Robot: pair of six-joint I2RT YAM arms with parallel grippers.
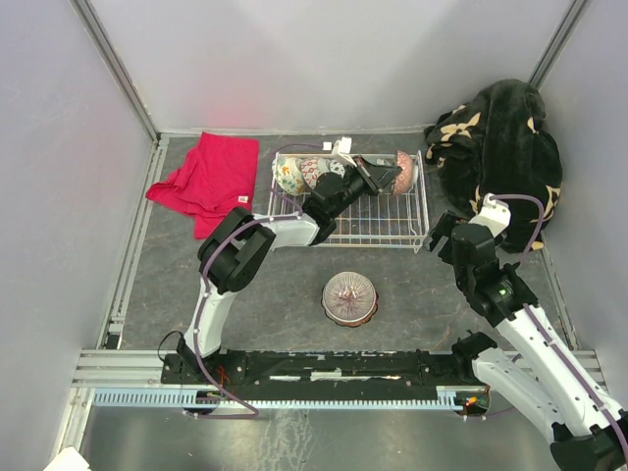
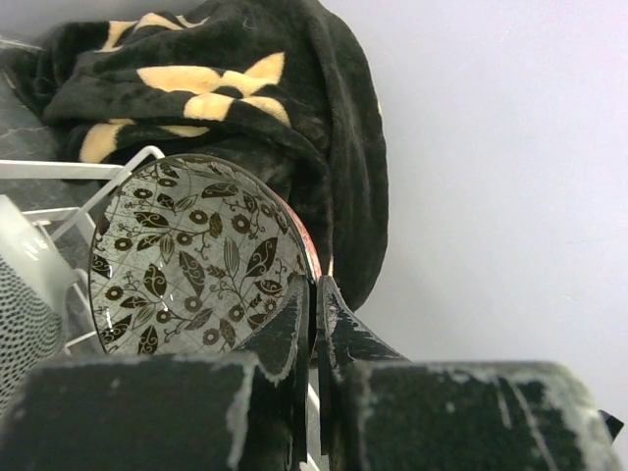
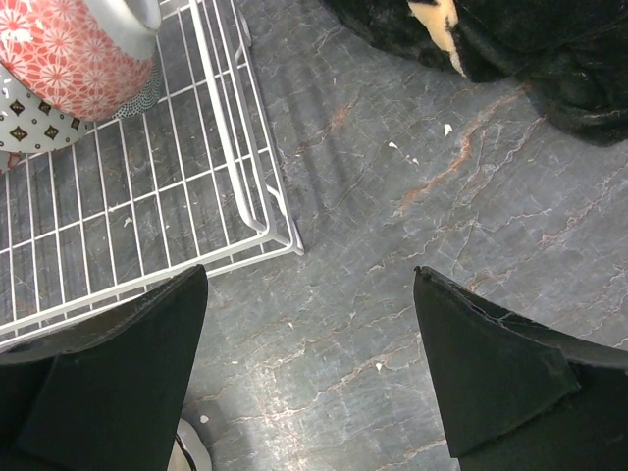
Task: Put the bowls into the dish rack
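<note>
In the top view the white wire dish rack (image 1: 378, 235) holds several patterned bowls (image 1: 290, 175) along its back row. Over the rack's right end, my left gripper (image 1: 394, 173) is shut on the rim of a bowl (image 1: 404, 172) with a pink outside. Its grey inside with dark leaf print faces the left wrist camera, and the bowl (image 2: 186, 260) stands tilted on its side by the rack wires. Whether it rests on the wires is unclear. My right gripper (image 1: 442, 231) is open at the rack's front right corner, nothing between its fingers.
Stacked bowls (image 1: 349, 298) sit on the grey floor in front of the rack. A red cloth (image 1: 211, 182) lies to the left, and a dark flowered blanket (image 1: 500, 147) is heaped at the right. The floor between holds the rack and the stacked bowls.
</note>
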